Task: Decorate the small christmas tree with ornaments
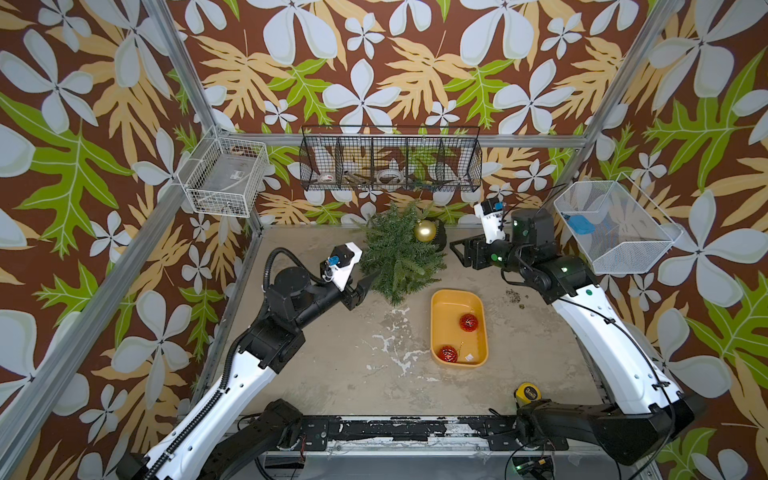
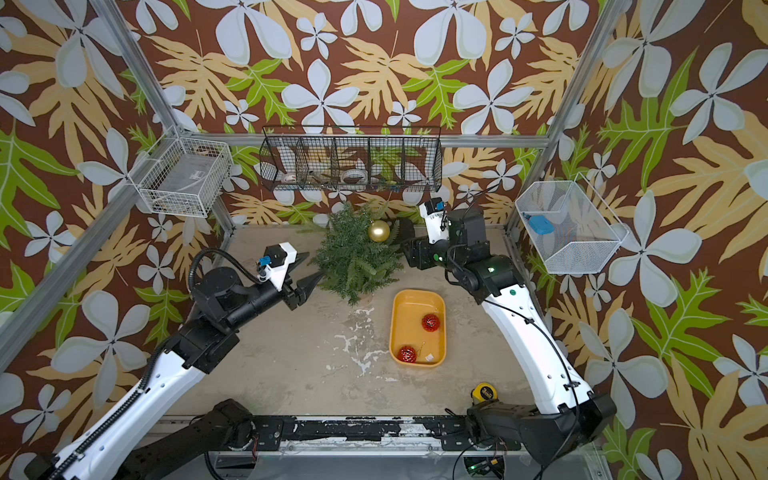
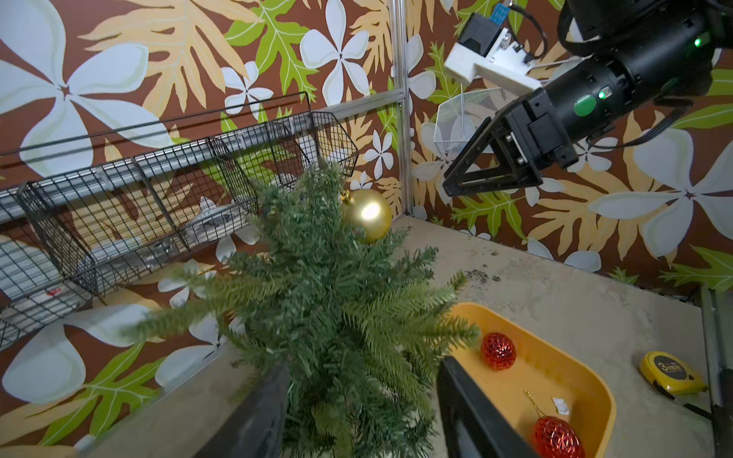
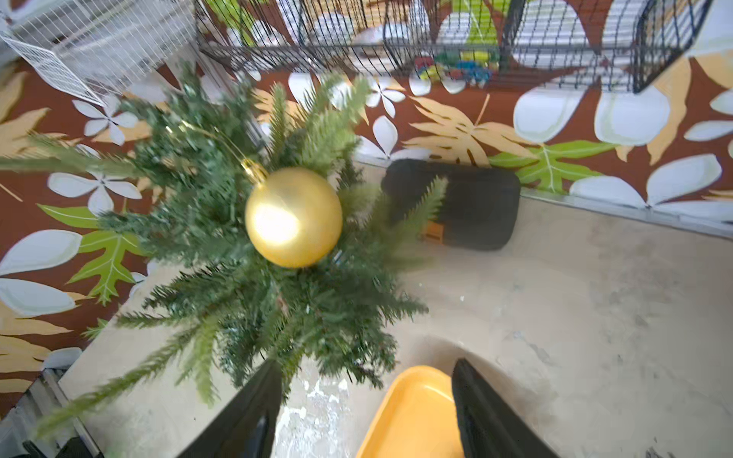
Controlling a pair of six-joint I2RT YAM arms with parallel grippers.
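Note:
The small green tree (image 1: 396, 256) stands at the back middle of the table, with a gold ball ornament (image 4: 294, 217) hanging near its top. Two red ornaments, an upper (image 1: 469, 322) and a lower (image 1: 446, 353), lie in the orange tray (image 1: 438, 320) in front of it. My left gripper (image 2: 308, 272) is at the tree's left, apart from it, open and empty. My right gripper is above and right of the gold ball, with nothing between its fingers, which are parted in the right wrist view.
Wire baskets hang at back (image 1: 360, 160), left (image 1: 224, 176) and right (image 1: 616, 232). A tape measure (image 1: 528, 393) lies at the front right. A dark object (image 4: 458, 202) sits behind the tree. Table space is free left of the tray.

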